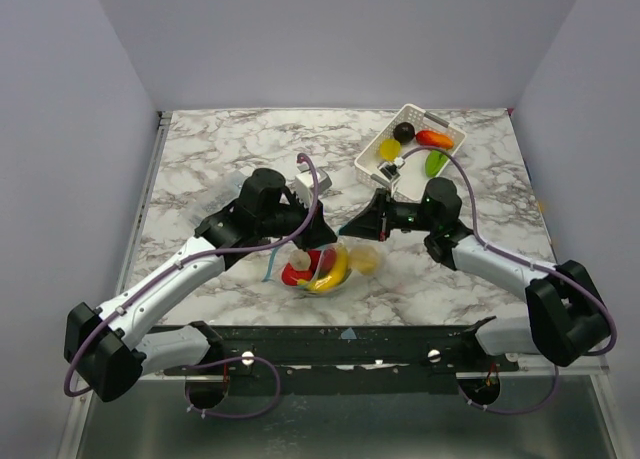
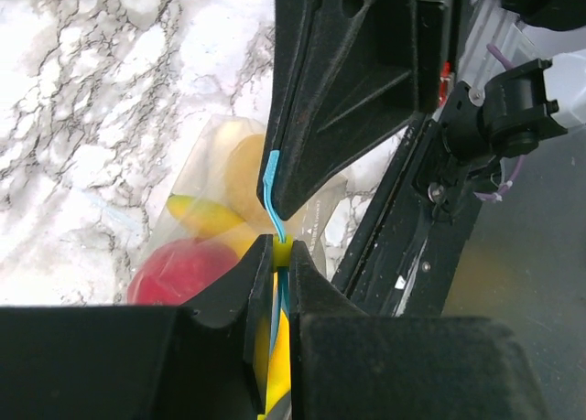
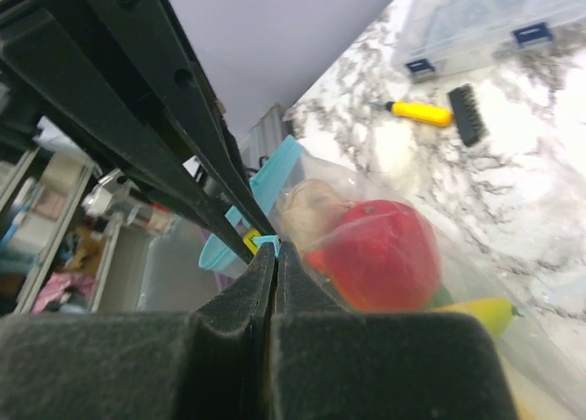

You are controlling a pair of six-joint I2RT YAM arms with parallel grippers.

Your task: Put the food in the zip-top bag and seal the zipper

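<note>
A clear zip bag with a blue zipper lies at front centre, holding a banana (image 1: 333, 277), red food (image 3: 377, 255) and other items. My left gripper (image 1: 326, 237) is shut on the bag's zipper at a yellow slider (image 2: 282, 250), seen in the left wrist view. My right gripper (image 1: 346, 230) is shut right beside it at the blue zipper strip (image 2: 272, 177); whether the strip is between its fingertips is hard to tell.
A white basket (image 1: 365, 164) with vegetables stands at back right. The right wrist view shows a clear plastic box (image 3: 476, 8), a yellow-handled tool (image 3: 420, 111) and a black comb-like piece (image 3: 465, 115).
</note>
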